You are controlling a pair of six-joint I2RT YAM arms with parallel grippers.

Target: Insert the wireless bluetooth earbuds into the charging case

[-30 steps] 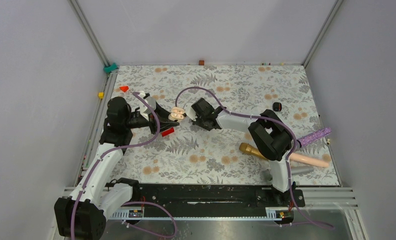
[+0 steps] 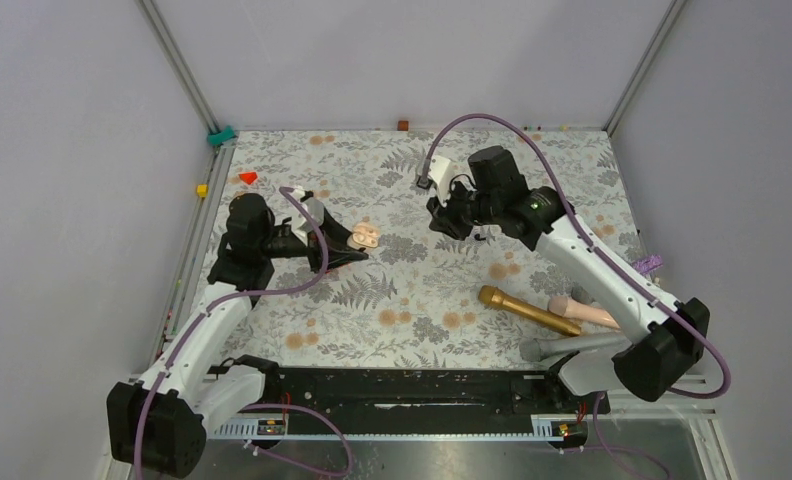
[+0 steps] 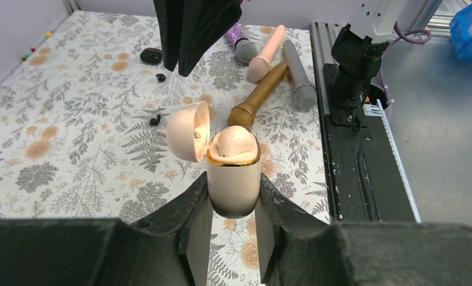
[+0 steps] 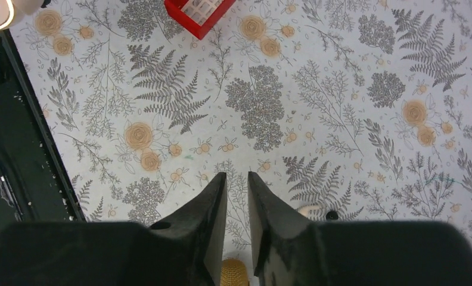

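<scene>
My left gripper is shut on the cream charging case, whose lid stands open; a pale earbud shape sits in the body. In the top view the case is left of centre. My right gripper is raised over the upper middle of the table, its fingers a small way apart with nothing seen between them. Below it in its wrist view lie a small pale object and a dark one beside it, partly hidden.
Gold, pink and grey microphones and a purple one lie at the right. A red box lies by my left gripper. The centre of the patterned table is mostly clear.
My right gripper has risen and moved right and up in the top view, away from the case. My left gripper with the case has shifted slightly down and right.
</scene>
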